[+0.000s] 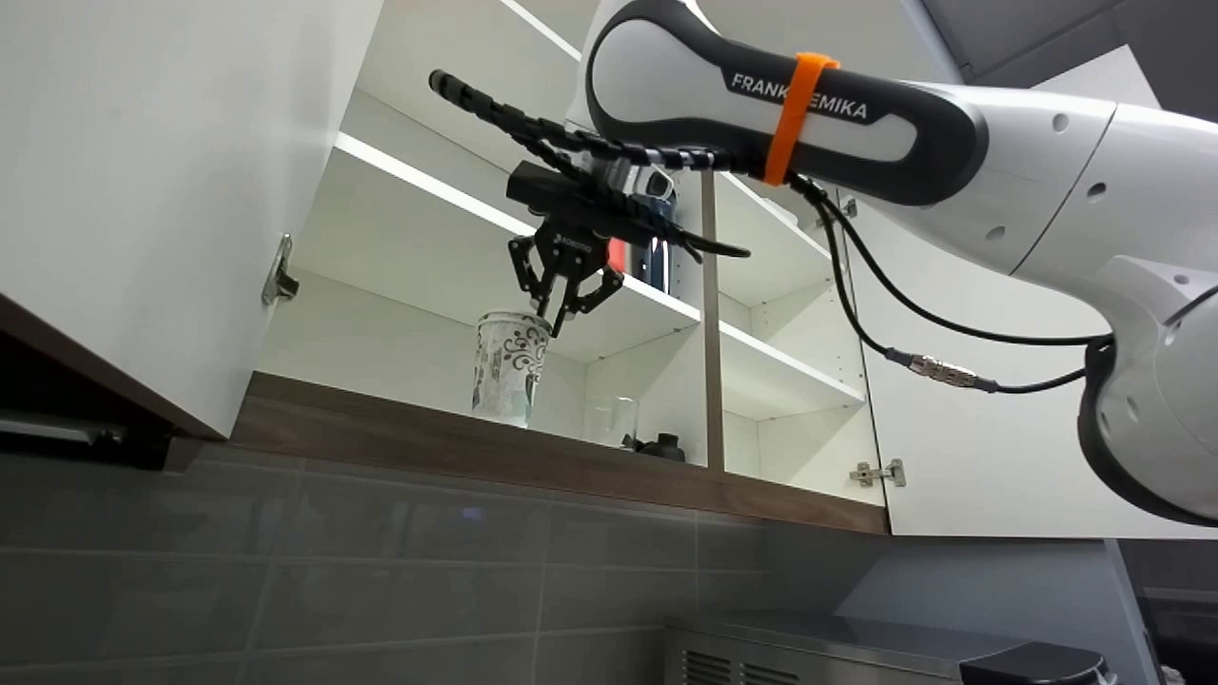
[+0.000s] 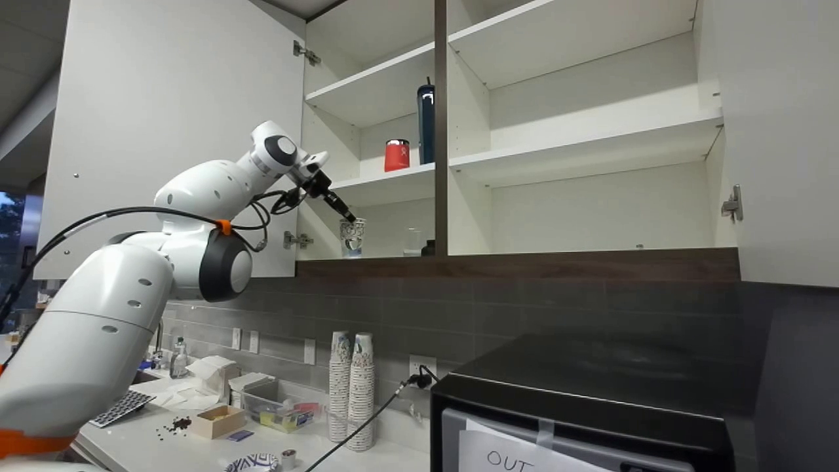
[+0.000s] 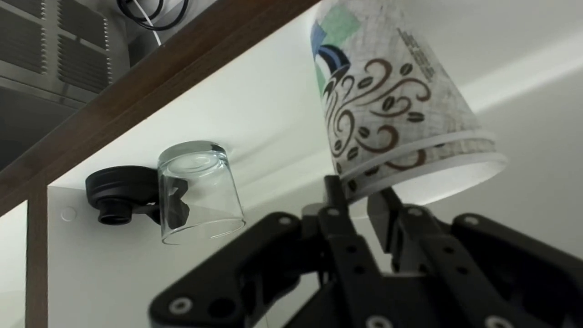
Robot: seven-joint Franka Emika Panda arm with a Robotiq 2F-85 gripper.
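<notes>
Two nested patterned paper cups [image 3: 382, 104] with brown swirls and coffee beans stand upright on the cabinet's bottom shelf, their mouths up. My gripper is at the cup's rim, its fingers only partly apart with a narrow gap. In the wrist view one finger [image 3: 334, 192] shows just outside the rim; the other overlaps the cup's mouth, and I cannot tell if it touches the wall. Exterior view 1 has the gripper [image 1: 553, 329] coming down from above onto the right side of the cup [image 1: 509, 371].
Beside the cup are a clear glass [image 3: 199, 191] and a black lid-like item [image 3: 123, 188]. The middle shelf above holds a red tumbler [image 2: 397, 155] and a tall dark blue one [image 2: 426, 124]. The open door [image 1: 148, 194] flanks the left; the right-hand compartments look empty.
</notes>
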